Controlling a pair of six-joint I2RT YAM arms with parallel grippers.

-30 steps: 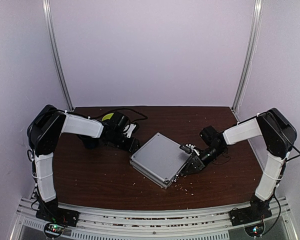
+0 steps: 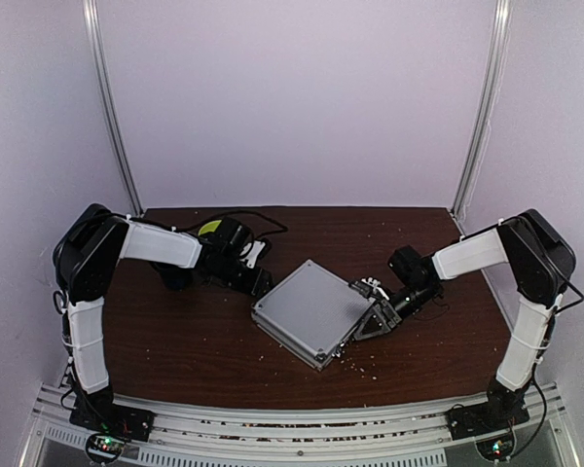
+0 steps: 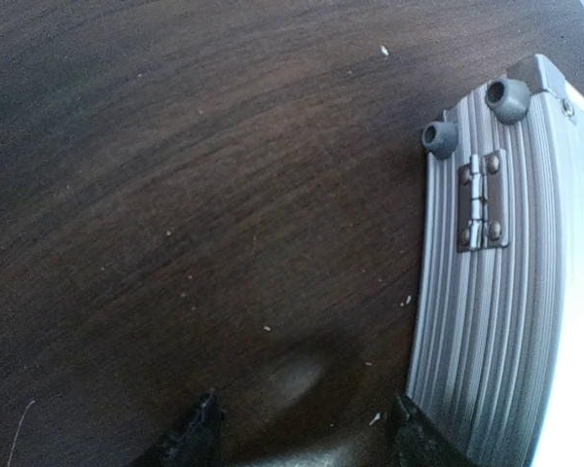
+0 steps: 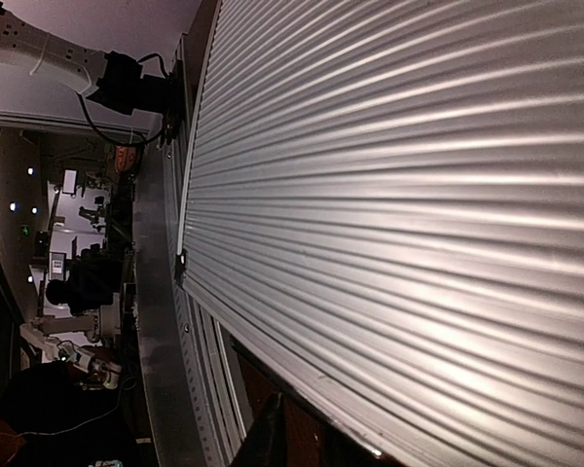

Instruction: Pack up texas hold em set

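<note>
A silver case [image 2: 312,306] lies flat and closed, turned at an angle, in the middle of the table. Its ribbed side, with a hinge [image 3: 482,200] and two grey feet, shows in the left wrist view. My left gripper [image 2: 263,284] is low at the case's left corner; its fingers [image 3: 200,433] stand apart with only table between them. Along the case's right side is my right gripper [image 2: 358,331], its fingers [image 4: 271,428] parted by a narrow gap with nothing visible inside. The ribbed wall of the case [image 4: 399,195] fills most of the right wrist view. Contents are hidden.
Behind the left arm there is a yellow-green round thing [image 2: 209,228], partly covered. Small pale crumbs [image 2: 360,370] are scattered in front of the case. Bare table [image 2: 175,341] lies at the front left and far right; a metal rail [image 2: 302,428] bounds the front.
The case has shifted very slightly toward the front. Fingers of my right gripper look more spread than a second ago. The left arm has hardly moved.
</note>
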